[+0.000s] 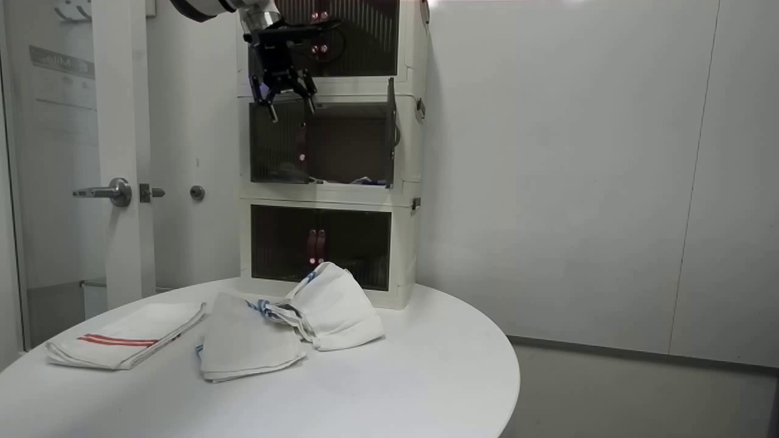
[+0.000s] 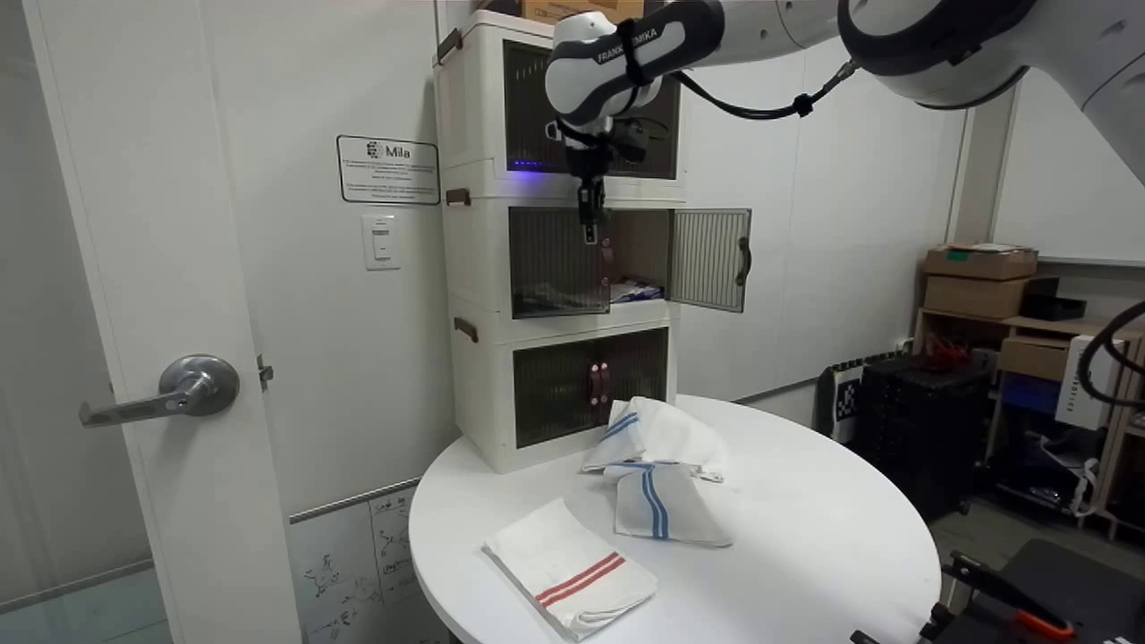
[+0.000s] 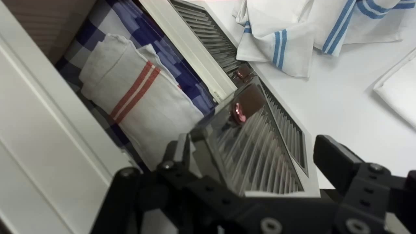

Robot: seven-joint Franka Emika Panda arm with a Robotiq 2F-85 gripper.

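Observation:
My gripper (image 1: 293,111) is open, its fingers spread wide at the top of the middle cabinet compartment. The left door (image 2: 558,263) of that compartment stands ajar. In the wrist view this door (image 3: 257,156) appears between the two spread fingers, its edge close to the left one; whether they touch, I cannot tell. The right door (image 2: 710,258) is swung wide. Inside lies a folded white towel (image 3: 146,97) with red stripes, over a blue checked cloth (image 3: 163,50).
On the round white table (image 2: 826,515) lie a red-striped towel (image 2: 569,563) and crumpled blue-striped towels (image 2: 671,504) before the shut bottom compartment (image 2: 558,392). The table's right side is clear.

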